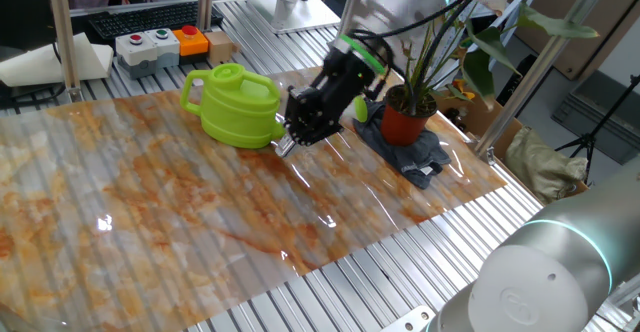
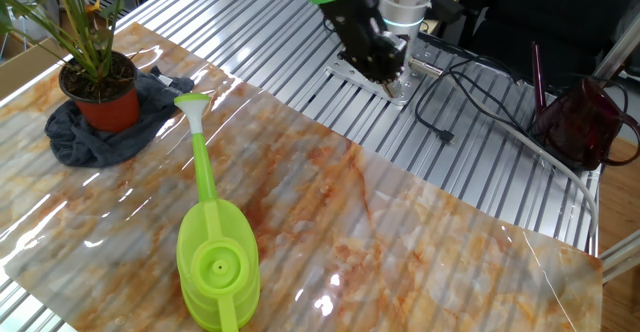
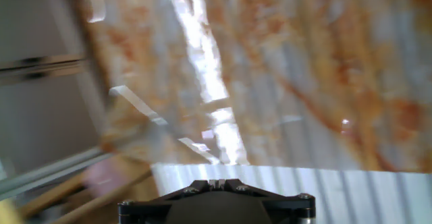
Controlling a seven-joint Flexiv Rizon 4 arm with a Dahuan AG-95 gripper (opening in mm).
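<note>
A lime-green watering can (image 1: 238, 107) stands upright on the marbled sheet; in exterior view 2 the can (image 2: 218, 262) points its long spout at a potted plant (image 2: 105, 87). The plant's brown pot (image 1: 404, 122) rests on a dark grey cloth (image 1: 415, 160). My gripper (image 1: 286, 144) is tilted and overlaps the can's side in exterior view 1. From exterior view 2, the gripper (image 2: 390, 90) appears well apart from the can, in the air. At the bottom of the wrist view, the fingertips of my gripper meet, with nothing visible between them.
A dark red watering can (image 2: 582, 122) stands at the table's edge, near loose cables (image 2: 470, 97). Button boxes (image 1: 150, 52) and a keyboard (image 1: 140, 19) sit at the back. Much of the marbled sheet (image 1: 130, 222) is bare.
</note>
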